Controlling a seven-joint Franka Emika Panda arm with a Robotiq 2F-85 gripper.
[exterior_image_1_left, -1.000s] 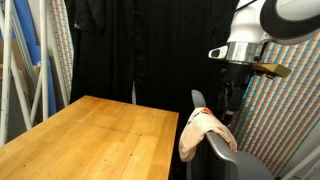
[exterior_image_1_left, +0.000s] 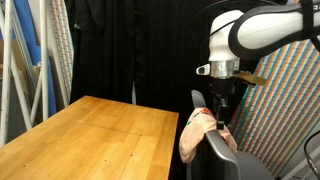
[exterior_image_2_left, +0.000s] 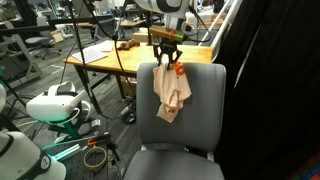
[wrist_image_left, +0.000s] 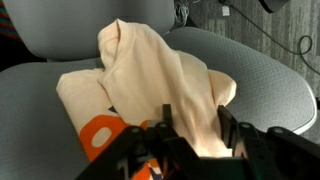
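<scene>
A pale pink cloth (exterior_image_1_left: 201, 130) with an orange patch hangs over the top edge of a grey chair back (exterior_image_2_left: 205, 90). In the second exterior view the cloth (exterior_image_2_left: 171, 92) drapes down the front of the backrest. My gripper (exterior_image_1_left: 222, 112) points down at the chair's top edge, right at the cloth. From the wrist, the gripper shows its dark fingers apart, with a raised fold of the cloth (wrist_image_left: 160, 75) between them. Blur hides whether the fingers press on the fabric.
A wooden table (exterior_image_1_left: 90, 135) with a bare top stands beside the chair in the first exterior view. The grey chair seat (exterior_image_2_left: 172, 162) is empty. White equipment (exterior_image_2_left: 30, 155) and cables occupy the left side of the second exterior view.
My arm has come down and left, from above and right of the chair back to the cloth on its top edge. Part of the cloth is now raised slightly around the gripper.
</scene>
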